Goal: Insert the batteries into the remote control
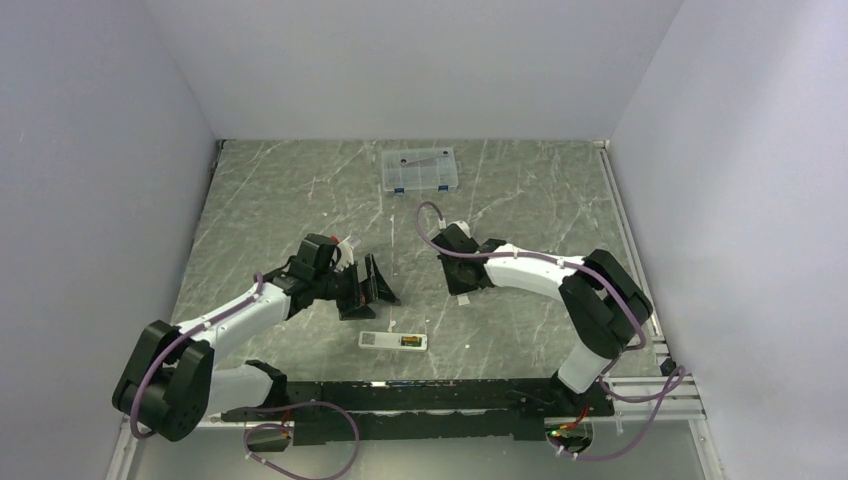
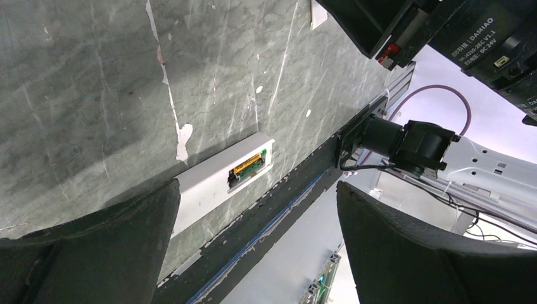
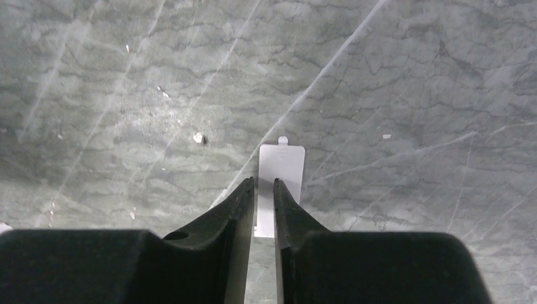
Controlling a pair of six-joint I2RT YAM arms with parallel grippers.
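Observation:
The white remote control [image 1: 393, 341] lies near the table's front edge, its battery compartment uncovered at the right end. Inside the compartment [image 2: 250, 166], orange and green show; whether these are batteries I cannot tell. My left gripper [image 1: 386, 305] stands open above and behind the remote, its wide-apart fingers [image 2: 95, 247] empty. A small white battery cover [image 3: 282, 166] lies flat on the table to the right of the remote. Directly over it is my right gripper, its fingertips parted by a narrow gap, with part of the cover hidden behind them.
A clear plastic box [image 1: 420, 170] stands at the back of the table. A dark rail [image 1: 420, 395] runs along the front edge. Free table surface lies between the box and the arms, and small light flecks dot the tabletop.

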